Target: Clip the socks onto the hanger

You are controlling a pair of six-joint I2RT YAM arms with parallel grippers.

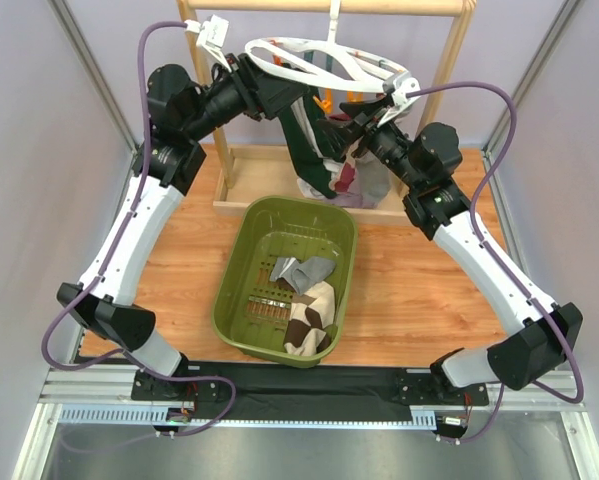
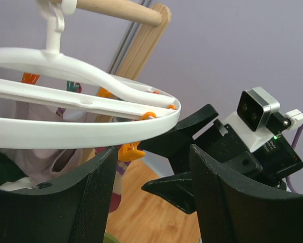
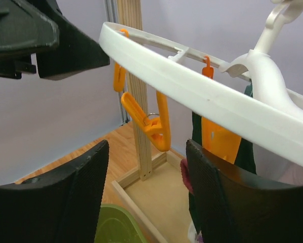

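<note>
The white round hanger hangs from the wooden rack, with orange clips dangling from its ring and socks hanging beneath. My left gripper is at the hanger's left front, level with its rim; whether anything is between its fingers is unclear. My right gripper stands open just below an orange clip at the right side, with nothing visibly held between its fingers.
A green bin with loose socks sits on the wooden table. The rack's post and base surround the hanging socks. Walls flank both arms.
</note>
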